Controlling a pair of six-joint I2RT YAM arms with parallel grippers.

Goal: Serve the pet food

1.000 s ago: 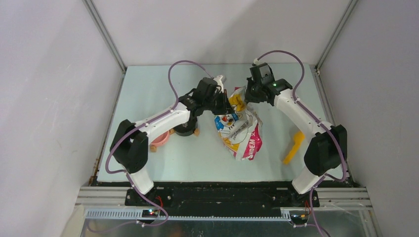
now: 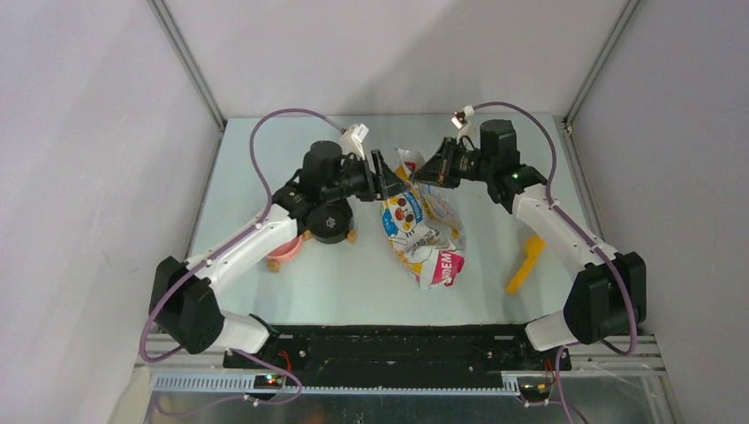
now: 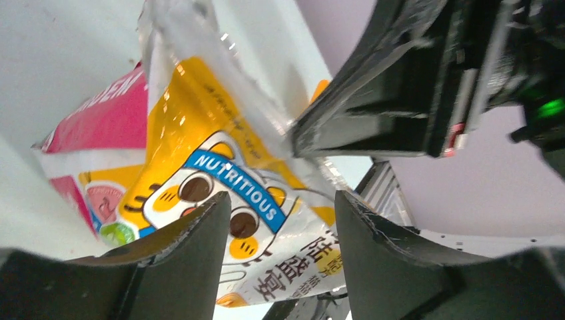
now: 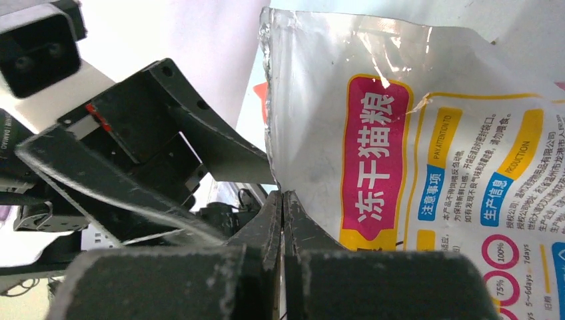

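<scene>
The plastic pet food bag [image 2: 424, 243] stands upright mid-table, orange, white and pink, with a cat face and the word NUTRITIOUS showing in the left wrist view. Its clear upper side edge runs down to the fingertips of my right gripper, which is shut with that thin film pinched at the tips. My left gripper is open, facing the cat-face side, with nothing held between its fingers. A black round bowl [image 2: 330, 223] sits partly beneath the left arm. Beside it, a pink bowl [image 2: 284, 251] is mostly hidden by that arm.
A yellow tool-like object [image 2: 527, 263] lies on the right of the table, near the right arm. Free table surface [image 2: 353, 287] shows in front of the bowls and at the back left. White walls bound both sides and the back.
My left gripper has drawn back left from the bag's upper part and opened. The right gripper has shifted slightly left and nearer the front, and the bag's top has bent left.
</scene>
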